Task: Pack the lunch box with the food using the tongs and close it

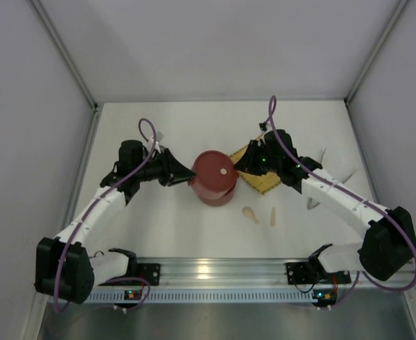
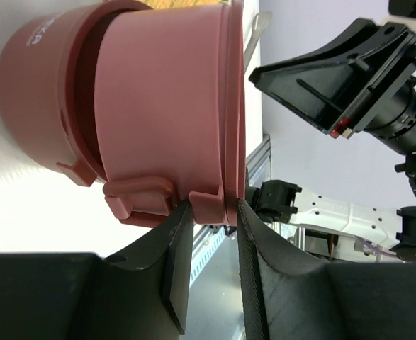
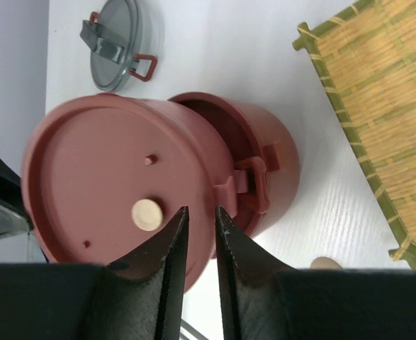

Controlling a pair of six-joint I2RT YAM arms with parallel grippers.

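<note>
A dark-pink lunch box lid section [image 1: 211, 166] is tilted over the pink lunch box body [image 2: 34, 85], mid-table. My left gripper is at a tab on the upper section's side, its fingertips close together on or against it. My right gripper is at the opposite side, fingertips at the lid's rim near another tab; whether it grips is unclear. The upper section shows a flat top with a pale round spot, and the dark inside of the body shows in the gap beneath it.
A bamboo mat [image 3: 378, 92] lies right of the box. A grey lid with red handles [image 3: 115, 46] is at the left. A wooden spoon [image 1: 249, 212], a light stick [image 1: 272, 217] and long utensils at the right lie on the table. The front is fairly clear.
</note>
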